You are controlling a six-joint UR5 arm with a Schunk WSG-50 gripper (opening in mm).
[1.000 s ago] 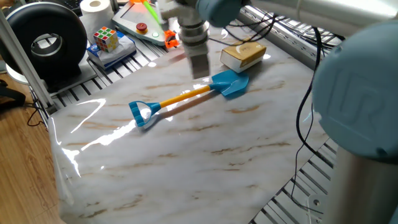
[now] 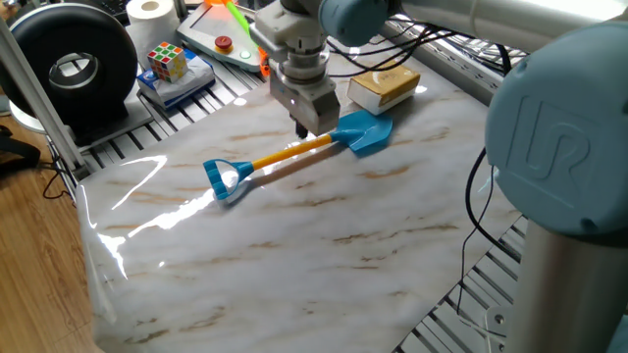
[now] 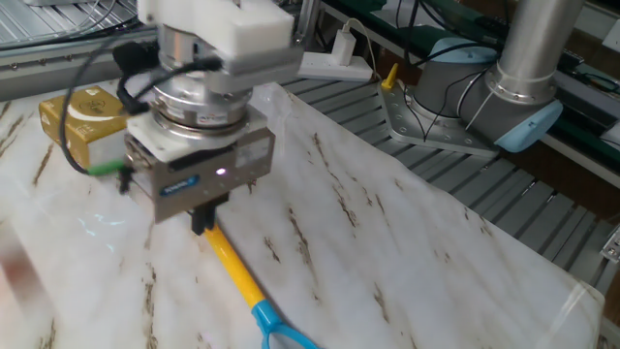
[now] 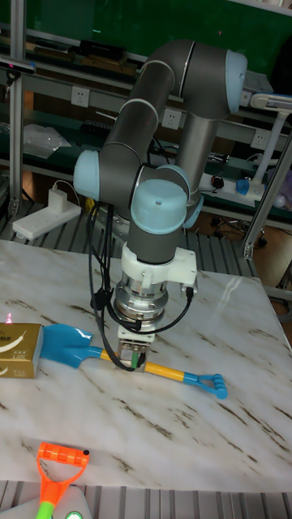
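Note:
A toy shovel (image 2: 285, 155) with a yellow shaft, a blue scoop and a blue D-shaped handle lies on the marbled tabletop. My gripper (image 2: 301, 131) points downward over the shaft, nearer the scoop end in exterior view 1. Seen from exterior view 2, its dark fingers (image 3: 202, 217) overlap the upper end of the visible yellow shaft (image 3: 232, 264); the scoop is hidden there behind the gripper body. Exterior view 3 shows the blue scoop (image 4: 65, 345) beside the gold box, while the fingers are obscured. Whether they touch the shaft, and how wide they stand, is unclear.
A gold and white box (image 2: 384, 86) sits close behind the scoop. Off the sheet are a Rubik's cube (image 2: 167, 61) on a blue package, a red button box and an orange-green toy handle (image 4: 62, 467). The front of the tabletop (image 2: 275, 284) is bare.
Over the last second my gripper has turned and come lower, shifting slightly left toward the shaft in exterior view 1. The shovel and the box have stayed put.

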